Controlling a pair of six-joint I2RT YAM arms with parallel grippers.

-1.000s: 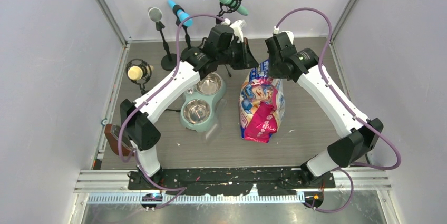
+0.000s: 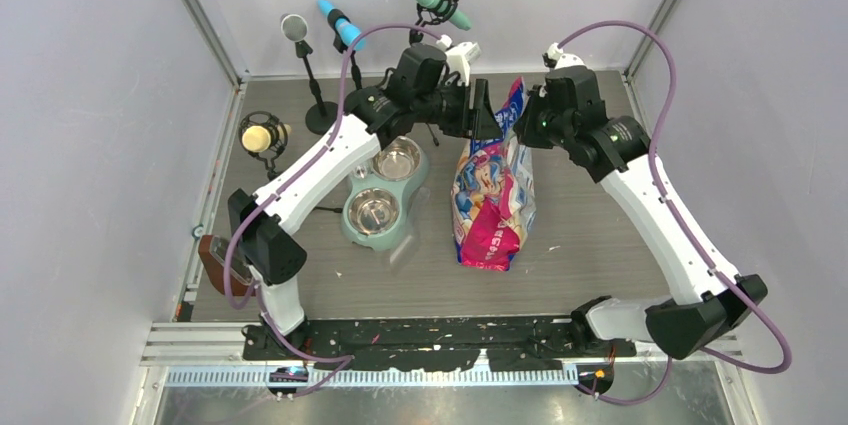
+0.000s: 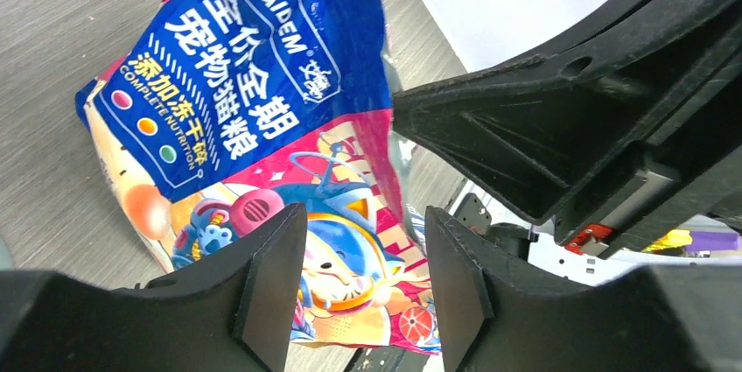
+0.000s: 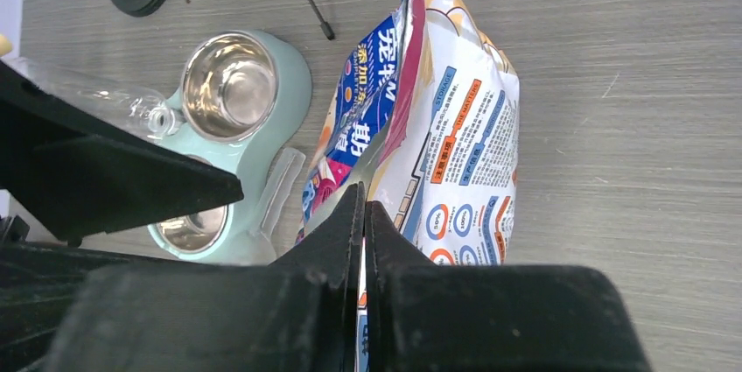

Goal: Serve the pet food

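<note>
The colourful pet food bag (image 2: 492,210) stands on the table right of the green double bowl (image 2: 398,183), its top drawn up. My right gripper is shut on the bag's side edge near the top; in the left wrist view the black right fingers (image 3: 490,114) meet that edge from the right. On the bag's printed face, my left gripper stands open, with nothing gripped between its fingers. From above, the left gripper (image 2: 488,130) is close to the bag's upper left side. Both steel bowls look empty.
A clear bottle (image 4: 96,96) lies by the bowls, and a clear scoop-like piece (image 4: 284,184) rests at their side. Microphones on stands (image 2: 315,70) line the back left. Table space to the right of the bag is bare.
The left gripper has opened. My right gripper has moved up, and the bag's top now reaches higher and looks more stretched.
</note>
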